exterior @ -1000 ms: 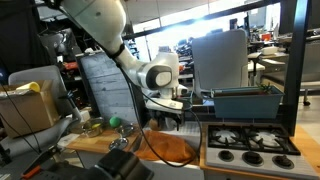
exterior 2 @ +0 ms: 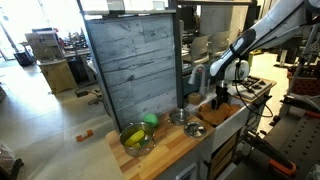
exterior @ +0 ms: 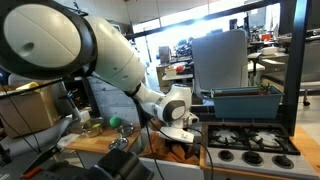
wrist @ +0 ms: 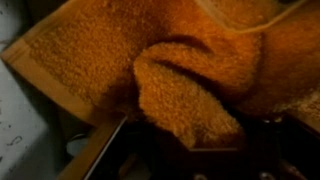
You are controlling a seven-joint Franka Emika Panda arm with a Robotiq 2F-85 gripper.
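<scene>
A bunched orange towel (wrist: 95,55) fills most of the wrist view, with a thick fold standing up between the dark fingers at the bottom. My gripper (exterior: 176,150) is down at the towel in the sink, left of the stove. In exterior view 2 the towel (exterior 2: 214,114) lies in the white sink, with the white arm reaching over its far end. The fingertips are dark and partly covered by cloth, so how tightly they hold the fold cannot be made out.
The stove (exterior: 250,145) stands right of the arm, with a blue basket (exterior: 247,106) behind it. A metal pot (exterior 2: 132,165) with yellow things inside, a green item (exterior 2: 151,119) and small metal bowls sit at the other end of the counter.
My arm has come down from above the counter to the towel. The towel, smoother a second ago, is now bunched up around the gripper.
</scene>
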